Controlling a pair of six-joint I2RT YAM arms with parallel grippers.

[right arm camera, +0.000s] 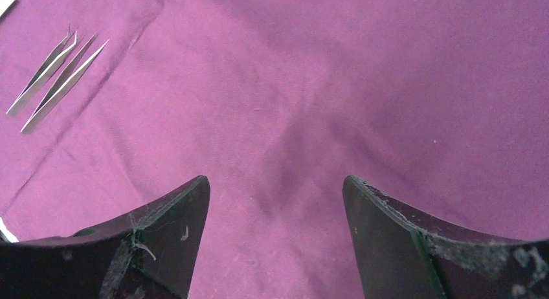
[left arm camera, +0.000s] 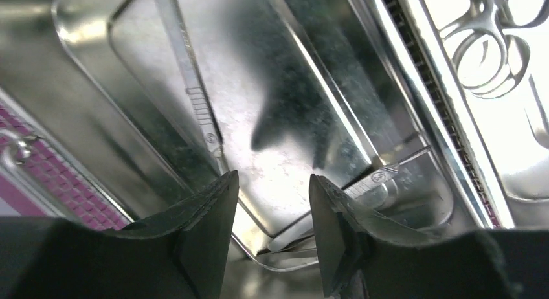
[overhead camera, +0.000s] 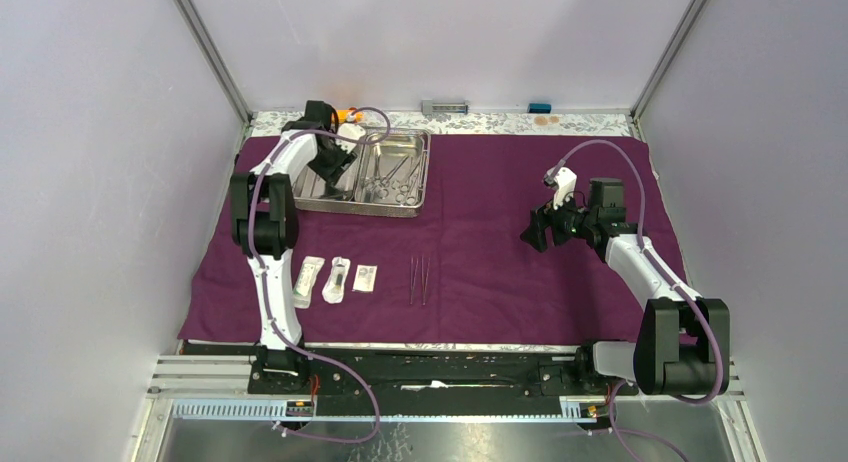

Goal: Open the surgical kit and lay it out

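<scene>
The metal tray (overhead camera: pixel 360 208) stands at the back left of the purple cloth. Over its left compartment my left gripper is open, its fingers apart and holding nothing. Below them a scalpel handle (left arm camera: pixel 372 182) lies slanted across the tray's corner, and a second handle (left arm camera: pixel 196 98) rests along the side. Scissor-like instruments (left arm camera: pixel 485 50) fill the right compartment. Two tweezers (overhead camera: pixel 419 281) lie side by side on the cloth, with three small packets to their left, one a white packet (overhead camera: pixel 365 278). At the right my right gripper hangs open and empty over bare cloth.
An orange object (overhead camera: pixel 348 114) sits behind the tray, partly hidden by the left arm. A grey device (overhead camera: pixel 444 108) and a blue block (overhead camera: pixel 540 108) stand at the back edge. Cloth (overhead camera: pixel 490 212) between the tray and the right arm is clear.
</scene>
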